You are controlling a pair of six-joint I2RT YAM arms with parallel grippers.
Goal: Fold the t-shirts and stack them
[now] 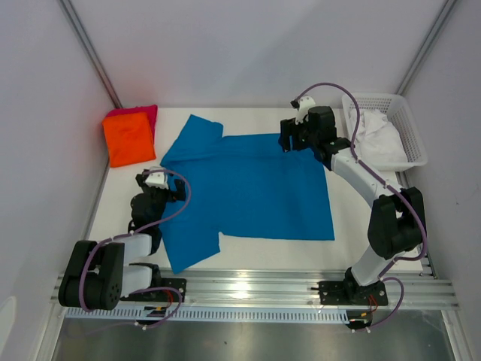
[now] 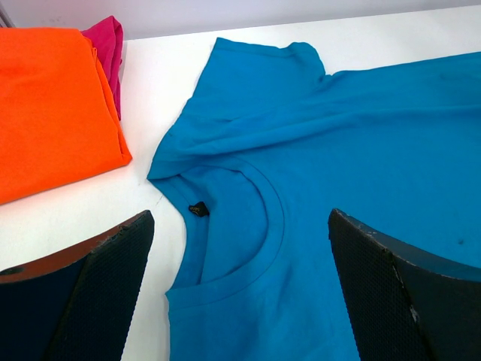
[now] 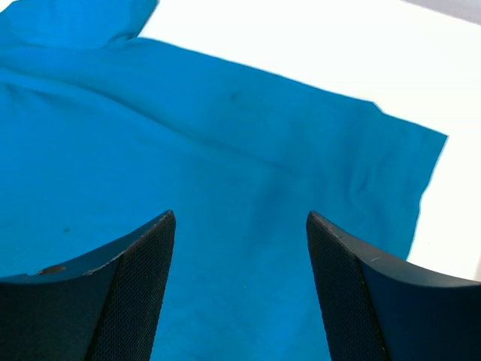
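Observation:
A blue t-shirt (image 1: 263, 195) is spread across the table, with creases near its top and a rumpled collar in the left wrist view (image 2: 225, 286). My left gripper (image 1: 161, 188) hangs open over its left part, nothing between the fingers. My right gripper (image 1: 288, 134) is over the shirt's upper right edge, its fingers apart with blue cloth visible below the gap. An orange folded shirt (image 1: 128, 141) lies on a pink one (image 1: 149, 113) at the back left.
A white basket (image 1: 409, 135) holding white cloth (image 1: 376, 143) stands at the back right. Bare table (image 1: 263, 256) shows in strips around the blue shirt. Walls bound the table at the back and sides.

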